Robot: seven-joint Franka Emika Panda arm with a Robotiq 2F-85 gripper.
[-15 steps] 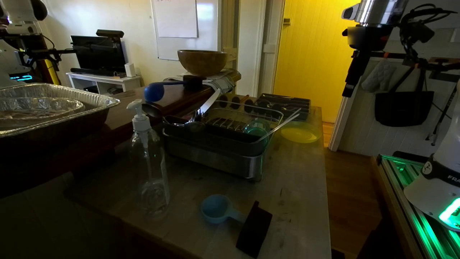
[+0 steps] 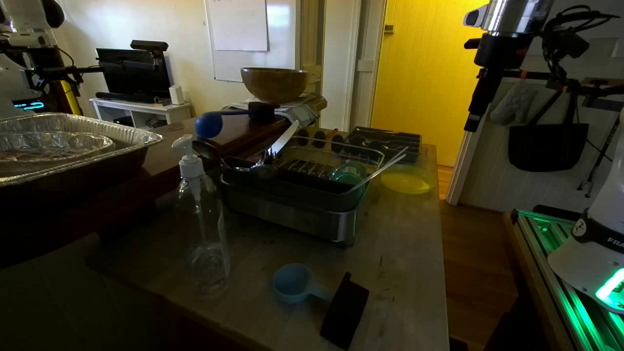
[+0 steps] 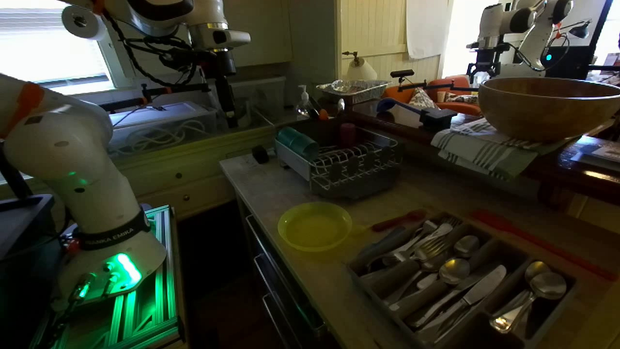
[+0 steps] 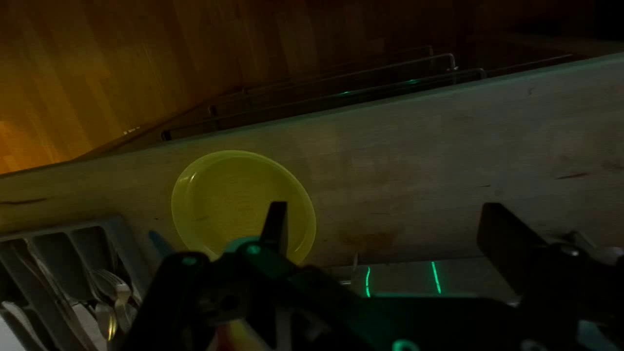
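High above the counter's edge, my gripper is open, its two dark fingers wide apart with nothing between them in the wrist view. A yellow plate lies on the counter well below it. Behind the plate stands a dish rack holding a teal cup and a red cup. A grey cutlery tray with forks, spoons and knives sits near the plate. At the counter's other end lies a light blue scoop with a black block at its handle.
A clear pump bottle stands upright beside the rack. On the raised ledge are a wooden bowl, a blue ladle and a foil tray. Bare counter runs along the rack's side.
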